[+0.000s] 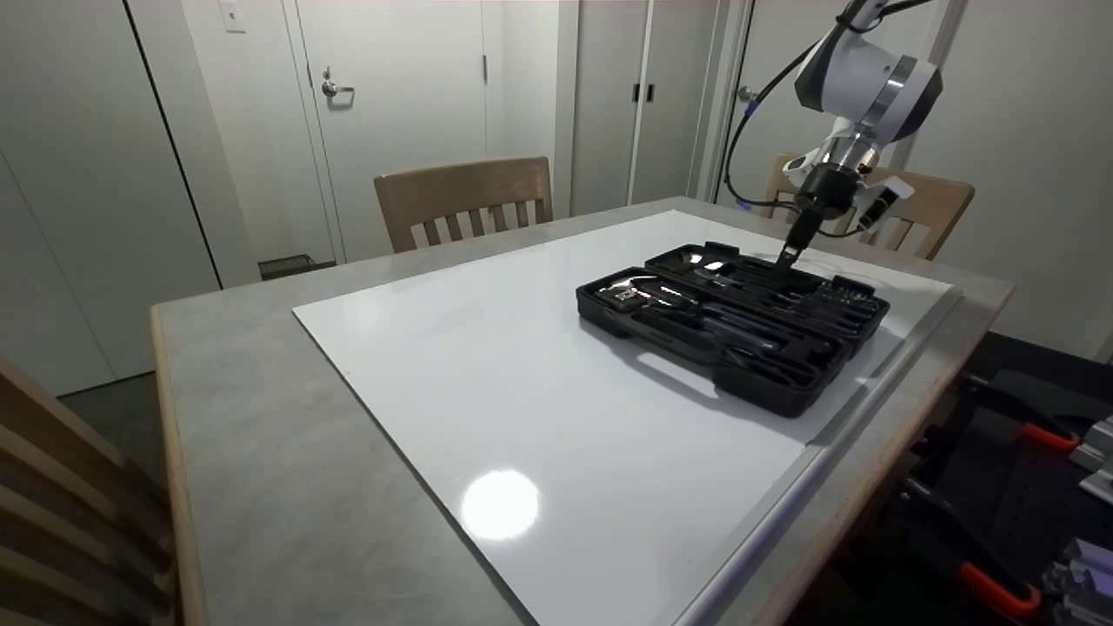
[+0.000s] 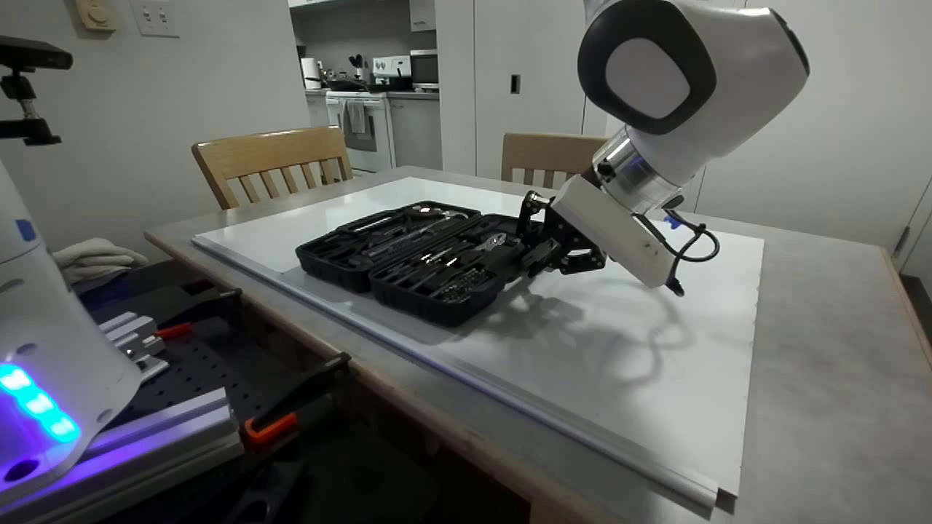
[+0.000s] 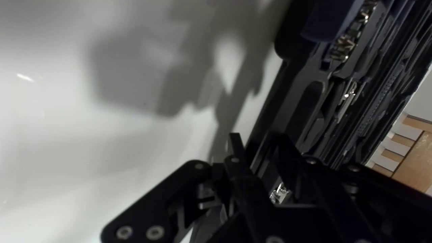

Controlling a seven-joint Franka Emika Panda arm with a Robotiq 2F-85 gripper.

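Note:
A black tool case lies unfolded flat on the white board, both halves filled with tools. In exterior view 2 its near wall faces the camera. My gripper reaches down at a slant to the case's outer edge, on the side with the small bits. From the wrist, the gripper has one finger outside the case and the other over its inside, shut on the rim between them. The exact contact is dark and partly hidden by the fingers.
The white board is bare around the case, with wide free room on the side away from the arm. A raised strip runs along the board's edge. Wooden chairs stand around the table.

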